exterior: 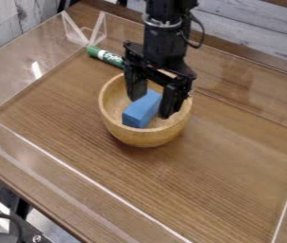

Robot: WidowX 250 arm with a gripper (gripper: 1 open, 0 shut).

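Observation:
A wooden bowl [151, 135] stands on the wooden table with a blue block [140, 111] lying inside it. My black gripper [155, 87] hangs over the bowl's back part, its two fingers spread apart on either side above the block, open. Whether either finger touches the block or the bowl I cannot tell.
A green-and-white tube [105, 56] lies at the back left of the table, behind the bowl. The right side and the front of the table are clear. A black cable shows at the lower left edge.

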